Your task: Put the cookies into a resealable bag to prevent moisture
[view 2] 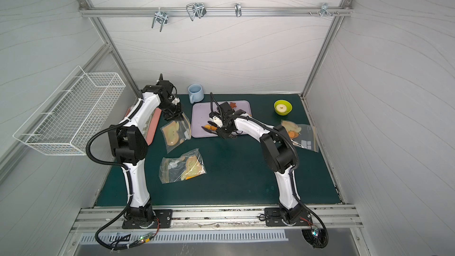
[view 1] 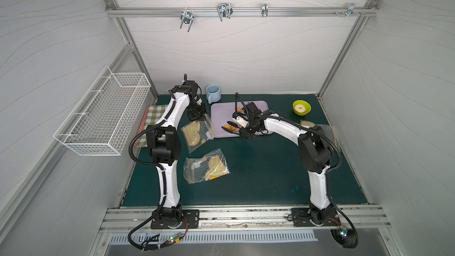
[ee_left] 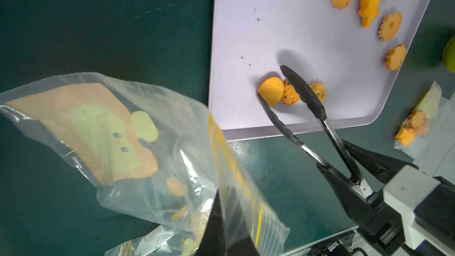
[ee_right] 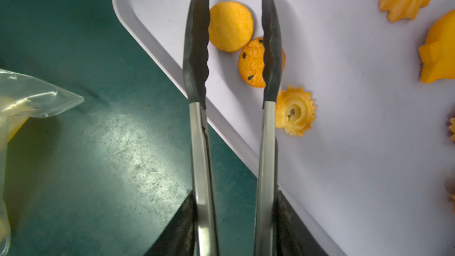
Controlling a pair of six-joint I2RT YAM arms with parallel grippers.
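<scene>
A lilac tray (ee_left: pixel 293 28) holds several cookies. My right gripper holds tong-like fingers open around a round plain cookie (ee_right: pixel 231 26) and a speckled cookie (ee_right: pixel 251 66) at the tray's near-left corner, with a ring cookie (ee_right: pixel 296 113) beside them. My left gripper (view 1: pixel 198 112) is shut on the top edge of a resealable bag (ee_left: pixel 109 142) with a bear print, which hangs left of the tray; some pieces show through it.
Another bag (view 1: pixel 206 168) lies on the front left, and one with cookies (view 2: pixel 298 135) at the right. A blue mug (view 1: pixel 213 93) and green bowl (view 1: pixel 301 107) stand at the back. A wire basket (view 1: pixel 102 113) is at left. The front centre is clear.
</scene>
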